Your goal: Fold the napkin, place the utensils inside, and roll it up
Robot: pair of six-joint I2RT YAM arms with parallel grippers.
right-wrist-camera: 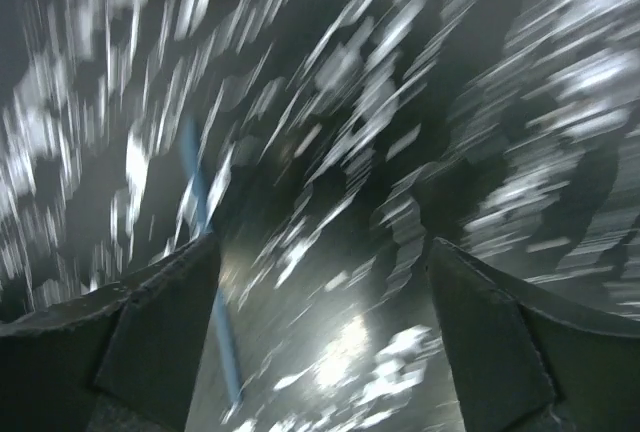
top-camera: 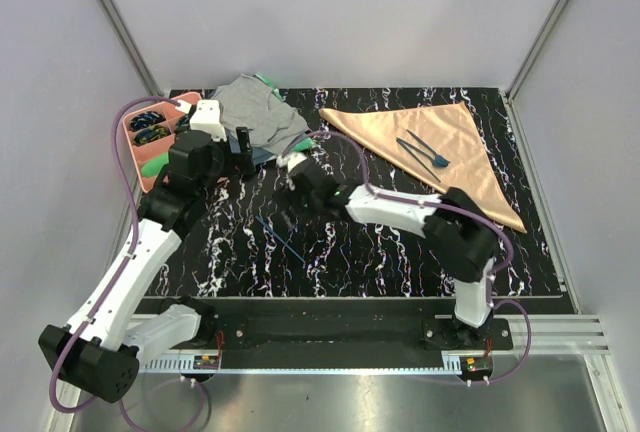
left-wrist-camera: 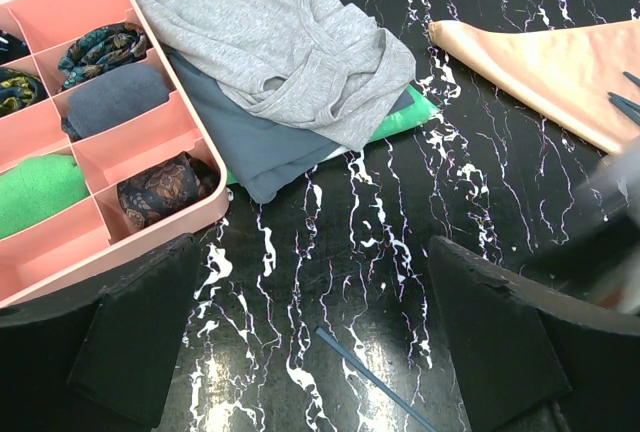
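Observation:
A thin blue-grey stick utensil (top-camera: 280,238) lies on the black marble table, also visible as a rod (left-wrist-camera: 370,375) in the left wrist view. My right gripper is above it, motion-blurred, fingers apart with nothing visible between them. On the right, the peach napkin (top-camera: 480,177) holds blue utensils (top-camera: 428,154), one with a wider head. My left gripper hangs open over the table beside the pink organizer.
The pink organizer (left-wrist-camera: 95,214) with rolled cloths is at the back left. Grey and dark folded clothes (top-camera: 258,112) on green items lie behind. The front middle of the table is otherwise clear.

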